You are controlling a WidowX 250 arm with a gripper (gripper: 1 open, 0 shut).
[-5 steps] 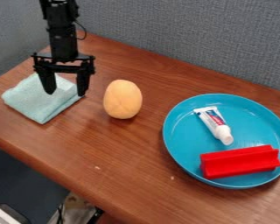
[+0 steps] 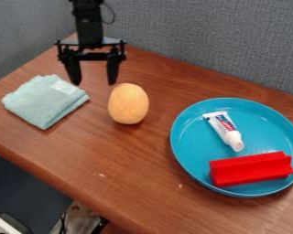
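My black gripper (image 2: pixel 92 71) hangs open at the upper left, above the back of the table, with nothing between its fingers. It is behind a folded pale-blue cloth (image 2: pixel 45 101) and up and left of an orange egg-shaped object (image 2: pixel 128 104). On the right, a blue plate (image 2: pixel 262 130) holds a toothpaste tube (image 2: pixel 225 130) and a red block-like object (image 2: pixel 249 169).
The wooden table (image 2: pixel 124 174) is clear in the front middle. Grey padded panels (image 2: pixel 216 41) line the back. The table's front-left edge drops to a dark floor.
My gripper has moved up in the view and to the right, away from over the cloth. The objects on the table have not visibly moved.
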